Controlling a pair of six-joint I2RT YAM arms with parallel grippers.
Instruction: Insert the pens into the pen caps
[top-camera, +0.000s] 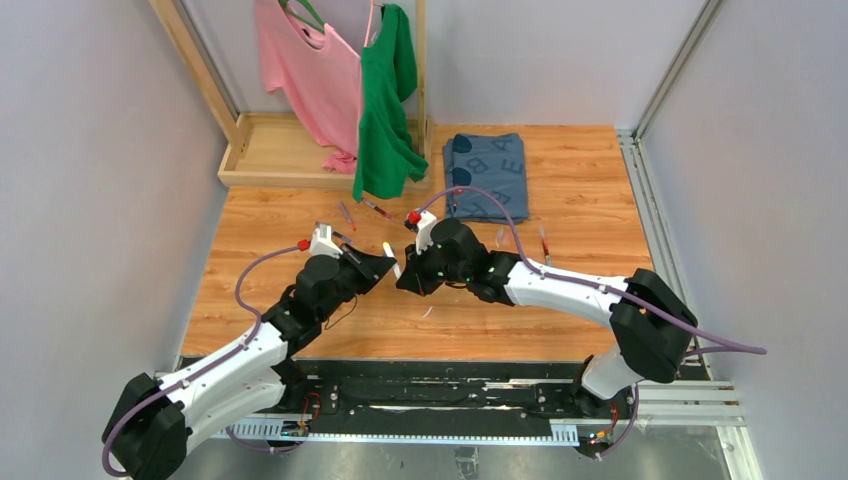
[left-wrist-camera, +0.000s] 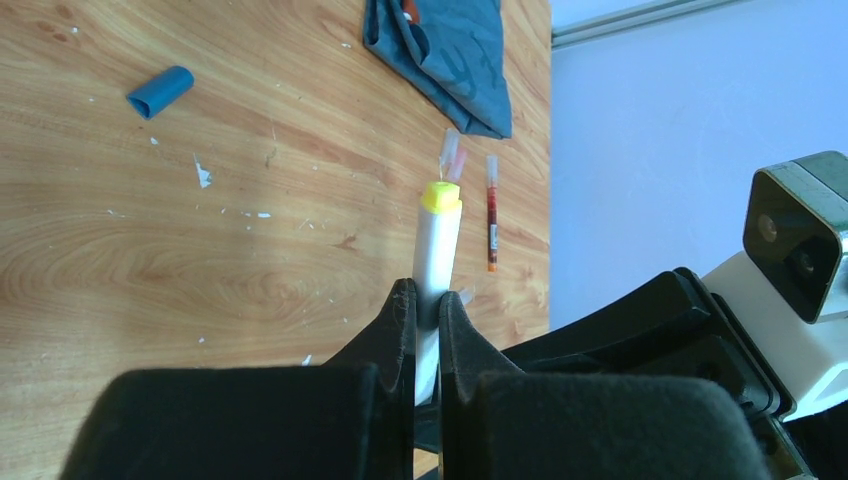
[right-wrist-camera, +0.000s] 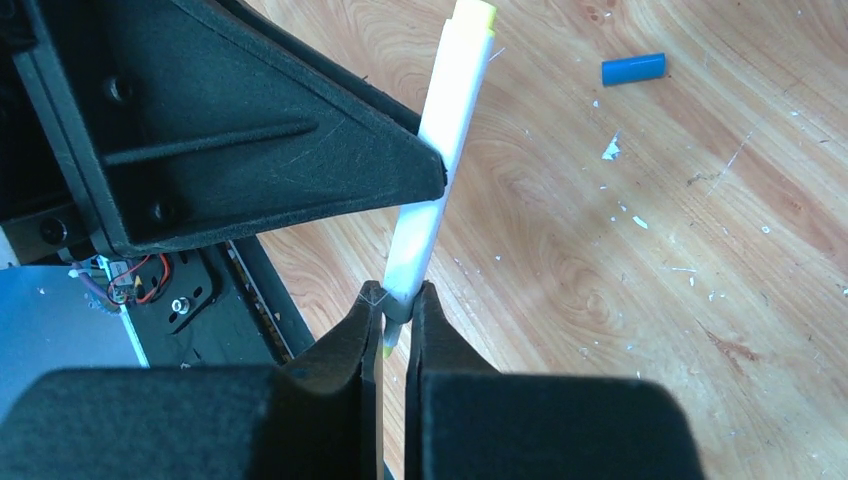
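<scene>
A white pen with a yellow end (left-wrist-camera: 436, 240) stands tilted between the grippers at mid-table. My left gripper is shut on its barrel; in the right wrist view its dark finger lies across the pen's upper part. My right gripper is shut on the same pen lower down. A loose blue cap lies on the table, also seen in the left wrist view. Several other pens and clear caps, among them a red pen (left-wrist-camera: 492, 225), lie toward the back and right.
A folded blue cloth (top-camera: 485, 177) lies at the back right. A wooden tray (top-camera: 270, 150) with a hanging pink shirt and green top stands at the back left. The wooden table's front is mostly clear.
</scene>
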